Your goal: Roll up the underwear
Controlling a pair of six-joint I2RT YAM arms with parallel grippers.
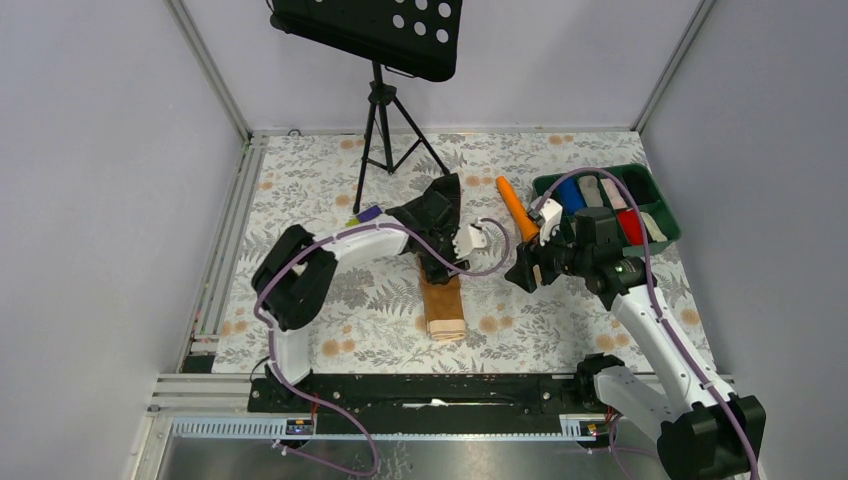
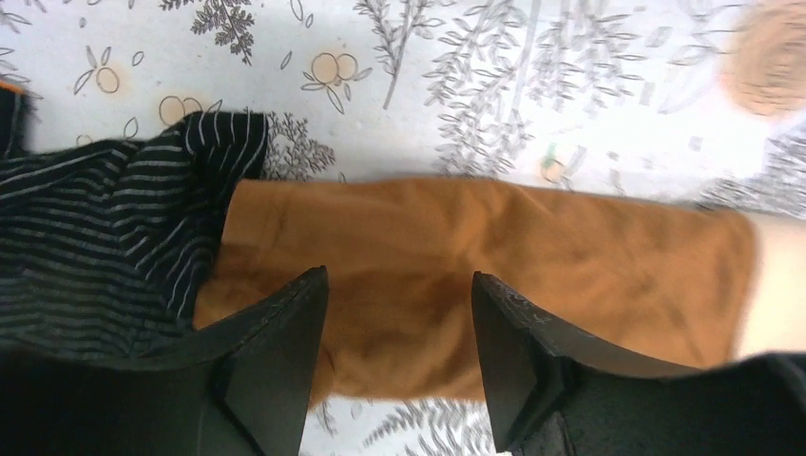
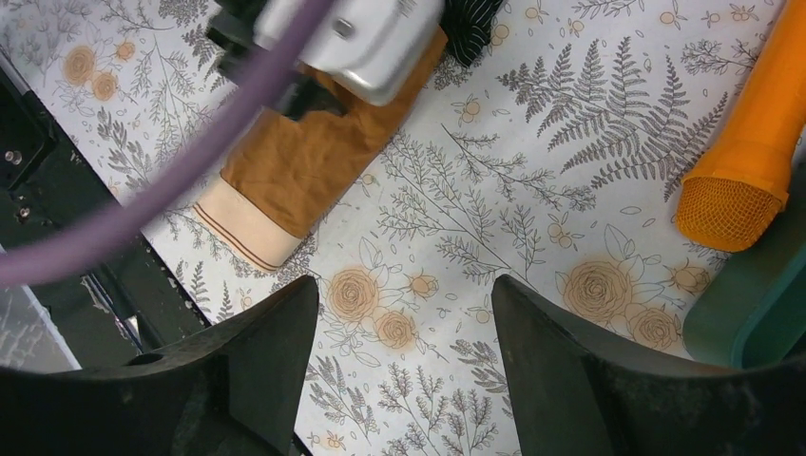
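Observation:
The brown underwear (image 1: 443, 310) lies flat and elongated at table centre, its cream waistband (image 3: 249, 232) toward the front edge. My left gripper (image 1: 436, 262) is over its back part; in the left wrist view its fingers (image 2: 276, 361) stand apart on the brown cloth, with the cloth seen clearly between them. A dark striped cloth (image 2: 95, 237) lies beside the brown one at its back end. My right gripper (image 1: 530, 270) is open to the right of it, empty.
An orange tube-like object (image 1: 512, 200) and a green divided bin (image 1: 660, 210) with rolled cloths are at right. A black music stand (image 1: 385, 110) stands at the back. The front right of the table is clear.

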